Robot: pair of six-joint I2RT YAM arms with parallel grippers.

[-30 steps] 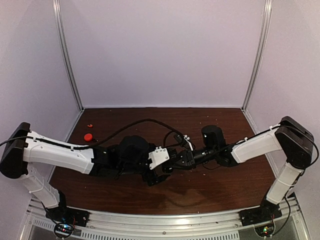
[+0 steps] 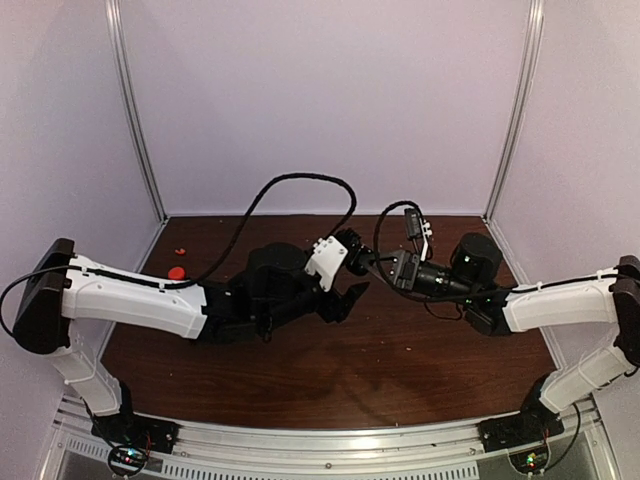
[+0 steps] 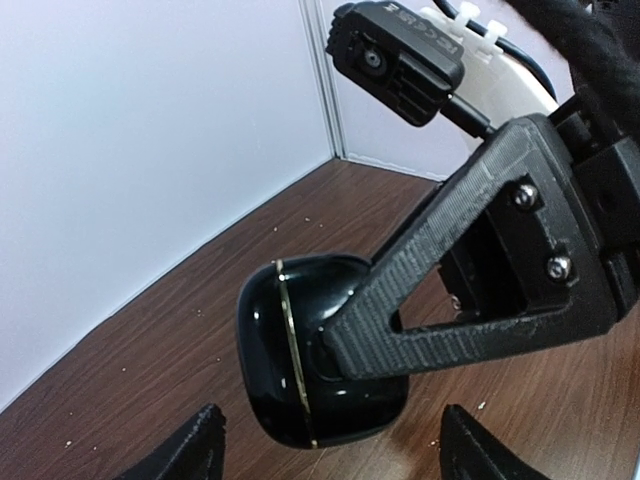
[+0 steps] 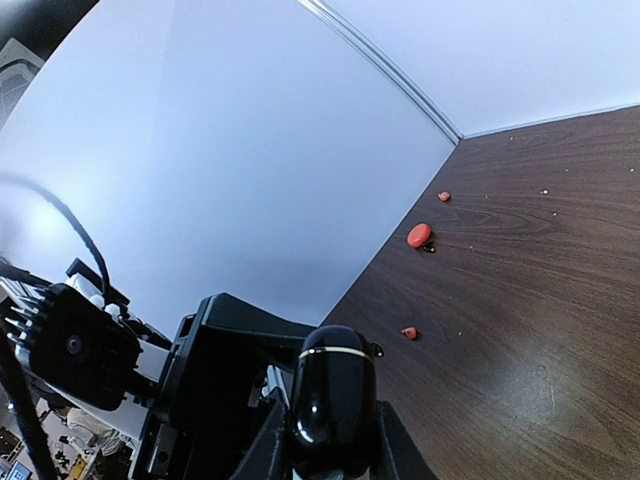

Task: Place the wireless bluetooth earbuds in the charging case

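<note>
A glossy black charging case (image 3: 262, 365) with a thin gold seam, closed along it, is held above the table by my right gripper, which is shut on it. The case (image 4: 335, 400) rises upright between the fingers in the right wrist view. My left gripper (image 2: 357, 272) is part open around the case's end, nothing visibly gripped. In the left wrist view its fingertips (image 3: 205, 440) frame the case from below, on either side, with a gap showing. No earbud can be made out for certain; whether any sits inside the case is hidden.
A round red object (image 4: 419, 236) with a small black piece beside it lies at the table's far left. Two small red bits (image 4: 444, 197) lie near it. Most of the brown table (image 2: 290, 385) is bare; walls enclose it.
One second ago both grippers were together lower on the table. My right gripper has moved back and right; the left has moved right and back too.
</note>
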